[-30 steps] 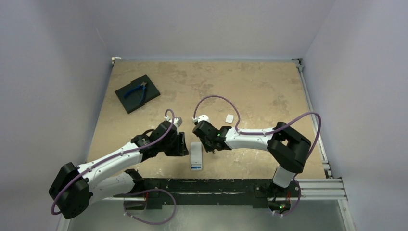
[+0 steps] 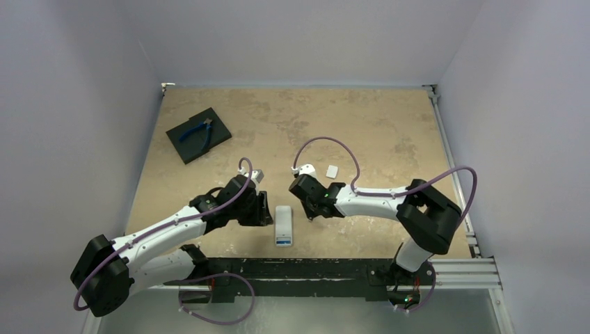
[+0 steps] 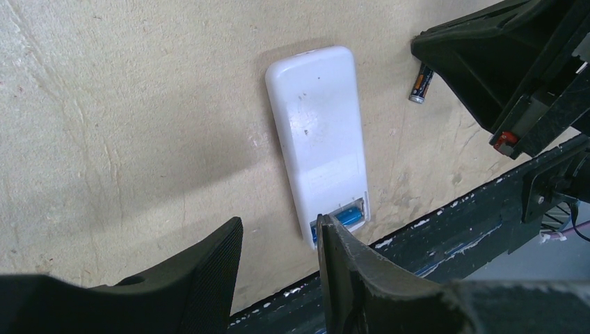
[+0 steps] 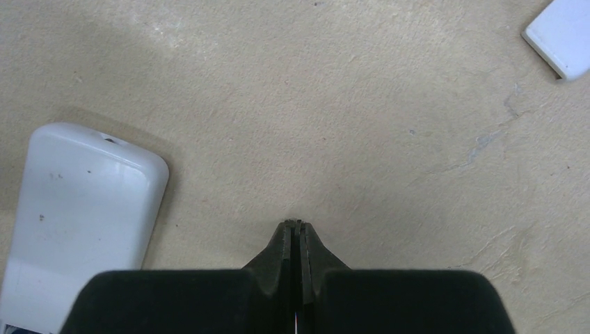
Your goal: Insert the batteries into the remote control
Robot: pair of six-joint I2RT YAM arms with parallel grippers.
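Note:
The white remote (image 2: 283,223) lies upright on the table between the grippers, its compartment at the near end holding a blue battery (image 3: 348,216). A loose dark battery (image 3: 421,85) lies right of it, partly under my right gripper, which is shut with nothing visible between its fingertips. My left gripper hangs just left of and above the remote, its fingers apart and empty. The small white battery cover (image 2: 332,171) lies behind the right gripper, also at the top right of the right wrist view.
A dark mat (image 2: 181,153) with blue-handled pliers (image 2: 193,131) sits at the back left. The back and right of the table are otherwise clear. The dark front edge (image 2: 313,268) is close below the remote.
My right gripper and arm have shifted to the right, away from the remote. The left arm and the remote look unchanged in the top view.

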